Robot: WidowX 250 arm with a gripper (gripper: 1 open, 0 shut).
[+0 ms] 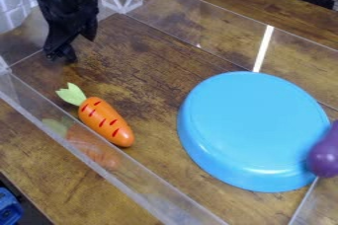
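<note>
The black gripper [66,41] hangs in the top left corner of the walled area, low near the wooden floor; whether it is open or shut is unclear. An orange toy carrot [103,120] with a pale green top lies below it, apart from it. A large blue plate [244,125] sits at the right, with a purple rounded object [325,153] at its right edge.
Clear plastic walls [145,189] border the wooden area [158,61]. A small blue object [7,207] is outside at the lower left. Bare wood lies between the gripper, carrot and plate.
</note>
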